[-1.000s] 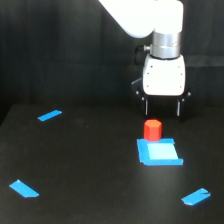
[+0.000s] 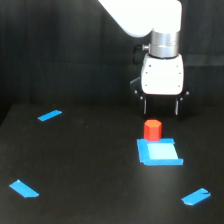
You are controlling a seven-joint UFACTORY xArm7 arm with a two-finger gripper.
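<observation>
A small red block or cylinder (image 2: 152, 130) stands at the back left edge of a blue-bordered square with a white middle (image 2: 162, 152). In the camera view my gripper (image 2: 161, 106) hangs pointing down above and behind it. Its dark fingers (image 2: 145, 104) are spread apart, with nothing visible between them. A gap shows in the picture between the fingertips and the red object's top, and the object sits slightly left of the gripper's middle.
The dark tabletop (image 2: 90, 160) is mostly bare, with wide free room on the left. Strips of blue tape lie at the back left (image 2: 50, 115), front left (image 2: 24, 188) and front right (image 2: 196, 197). A dark curtain (image 2: 60, 50) hangs behind.
My gripper has shifted very slightly to the left, its fingers still apart. The red object and the tape square have not moved.
</observation>
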